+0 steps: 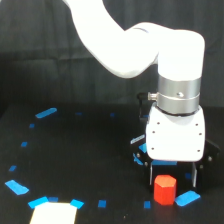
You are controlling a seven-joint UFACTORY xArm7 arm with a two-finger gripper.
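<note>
A small red block (165, 189) lies on the dark table near the bottom right of the camera view. My gripper (173, 178) hangs low over it, its dark fingers apart on either side and wider than the block. They look open, and no contact with the block shows. The block is in plain sight in front of the hand, closer to the left finger than to the right one. The fingertips are dark against the dark table and hard to make out.
Blue tape strips (17, 187) and small blue marks are scattered over the table. One blue strip (187, 198) lies just right of the block. A pale box-like object (54, 213) stands at the bottom left edge. The table's left middle is clear.
</note>
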